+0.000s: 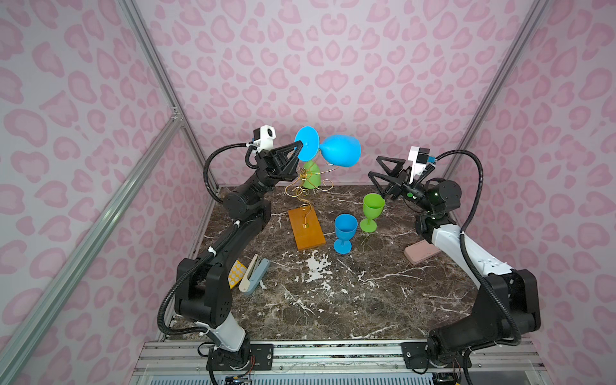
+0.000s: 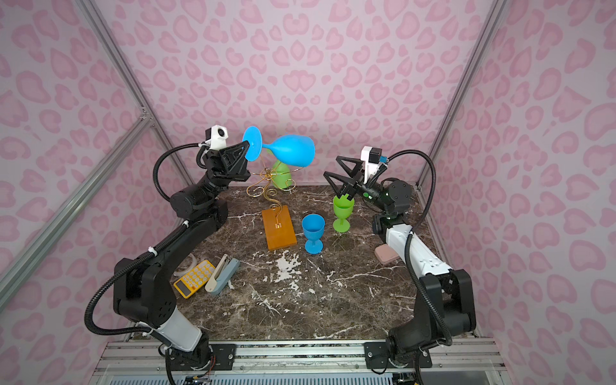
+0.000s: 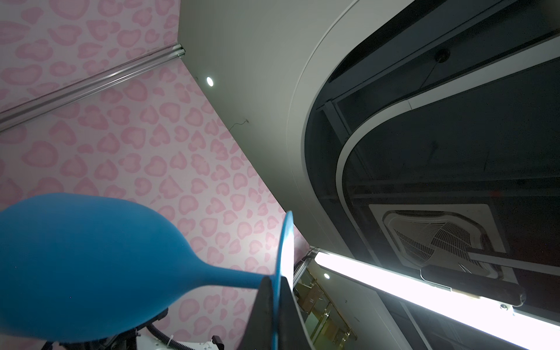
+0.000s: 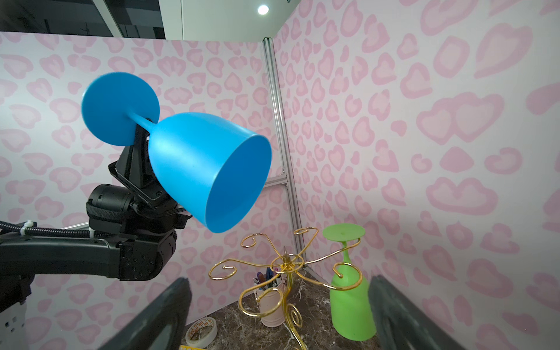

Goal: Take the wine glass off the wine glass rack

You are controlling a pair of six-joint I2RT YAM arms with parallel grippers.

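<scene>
A blue wine glass (image 1: 340, 150) lies sideways in the air above the gold wire rack (image 4: 285, 263), apart from it in the right wrist view. My left gripper is shut on the base disc of that glass (image 2: 252, 143), the stem pointing toward the bowl on the right. A pale green glass (image 4: 353, 309) hangs upside down on the rack, behind it in the top views. My right gripper (image 1: 378, 176) is open and empty, to the right of the raised glass and facing the rack.
A blue goblet (image 1: 345, 227) and green goblet (image 1: 372, 206) stand on the marble table, right of the rack's wooden base (image 1: 298, 234). A calculator (image 2: 192, 279), stapler (image 2: 224, 276) and tape roll (image 4: 200, 334) lie at left, a pink object (image 2: 386, 253) at right. The front middle is clear.
</scene>
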